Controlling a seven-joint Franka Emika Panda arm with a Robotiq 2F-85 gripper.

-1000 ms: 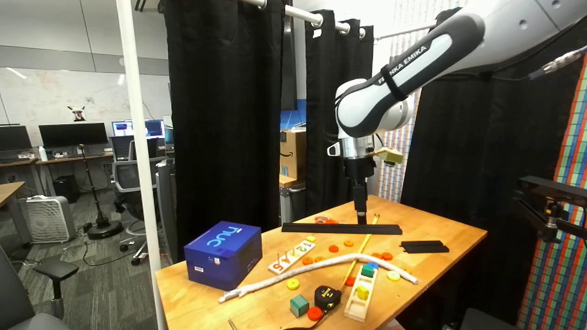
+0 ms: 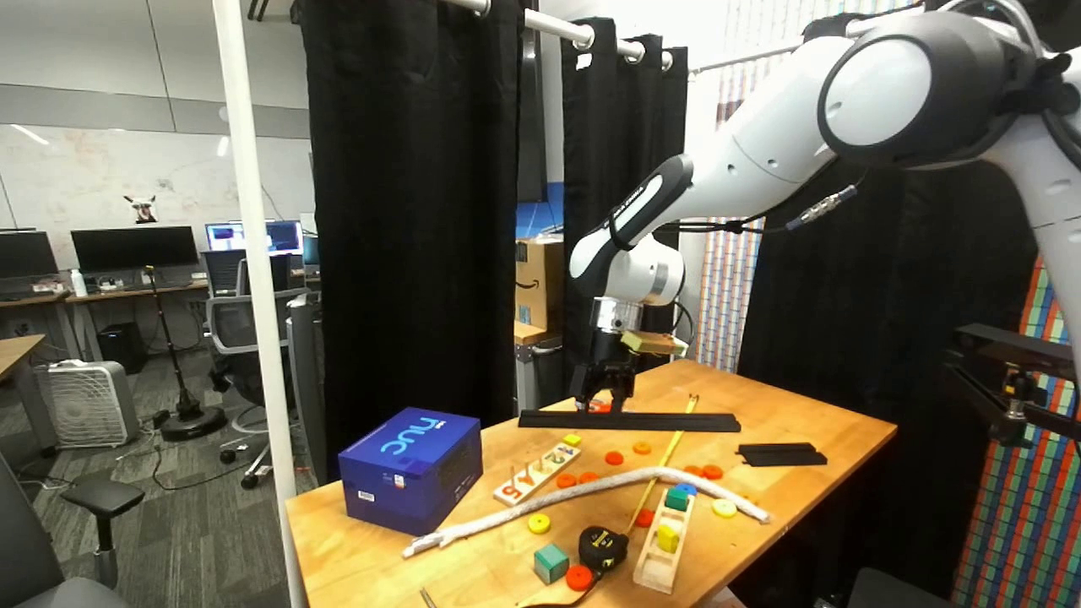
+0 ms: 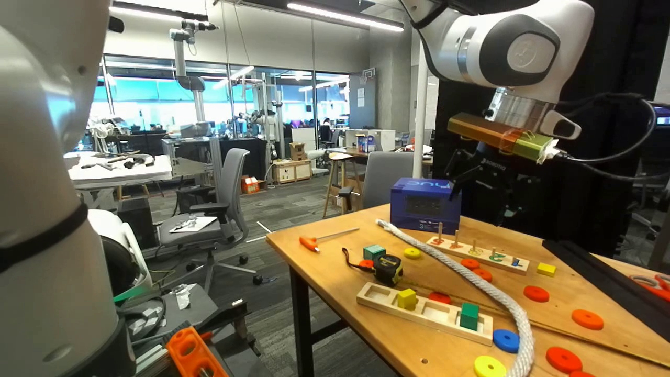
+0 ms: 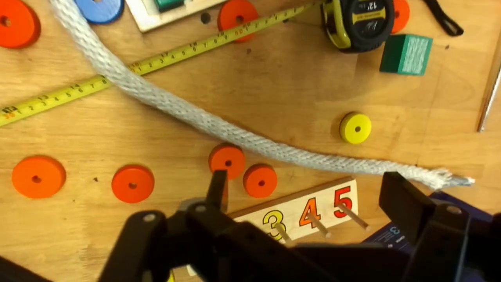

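My gripper is open, its two fingers wide apart with nothing between them. In exterior view 2 the gripper (image 3: pixel 482 188) hangs above the table behind the number board. A white rope (image 4: pixel 197 117) curves across the table, with a frayed end at the right of the wrist view. Beside it lies the wooden number board (image 4: pixel 305 211) with pegs, partly hidden by my gripper. Several orange-red discs (image 4: pixel 132 183) and a yellow disc (image 4: pixel 355 127) lie loose. The wooden tray (image 3: pixel 370 292) holds a yellow block (image 3: pixel 406 299) and a green block (image 3: pixel 469 316).
A tape measure (image 3: pixel 388 269) lies with its yellow blade (image 4: pixel 183 53) pulled out under the rope. A green block (image 4: pixel 406 55) is near it. The tall blue box (image 2: pixel 410 471) stands at the table's left side. Black strips (image 2: pixel 628 420) and red-handled scissors (image 3: pixel 656 286) lie toward the back.
In exterior view 1, my arm has swung left and the gripper has turned, so its width now shows rather than a narrow side. The objects on the table lie as before.
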